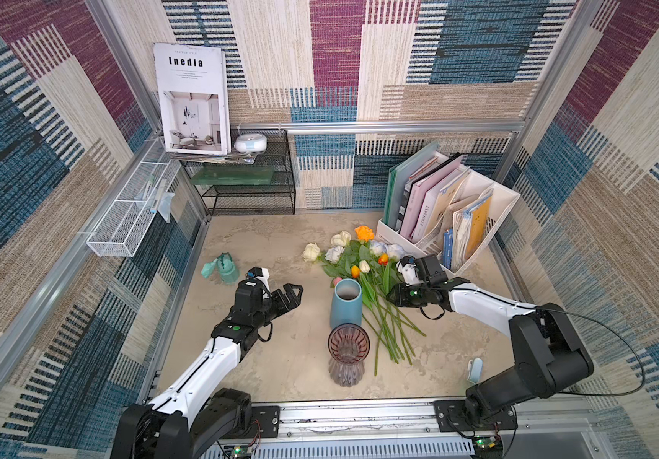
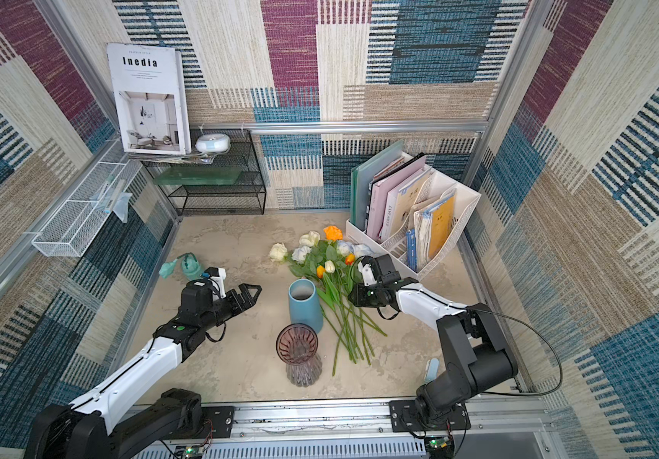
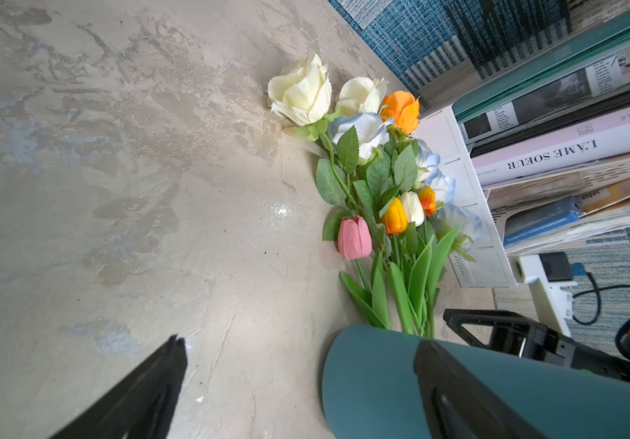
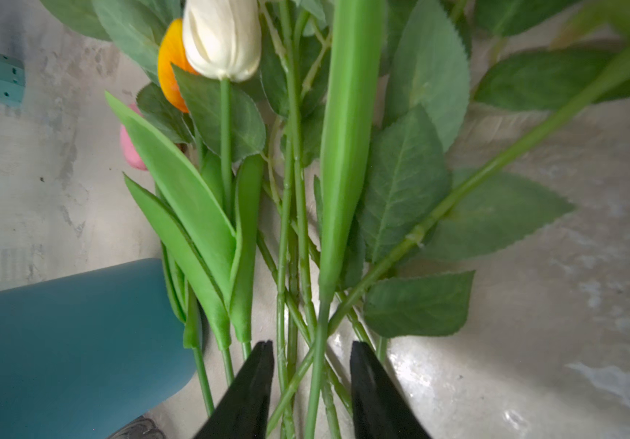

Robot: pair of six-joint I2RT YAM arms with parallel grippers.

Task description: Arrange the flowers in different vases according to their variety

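A pile of roses and tulips lies on the table, including a cream rose [image 3: 299,93], orange rose [image 3: 400,109], pink tulip [image 3: 353,237] and white tulip [image 4: 221,36], stems toward the front. Beside them stand a blue vase [image 1: 345,310] and a ribbed pink glass vase [image 1: 348,359]. My left gripper [image 1: 291,294] stands open left of the blue vase, empty. My right gripper is over the crossed stems, fingers apart on either side of several of them; whether any are touched I cannot tell.
A white file box [image 1: 459,260] with books is at the back right, a wire rack [image 1: 253,187] at the back left, a teal object [image 1: 227,267] at the left. The table's middle left is clear.
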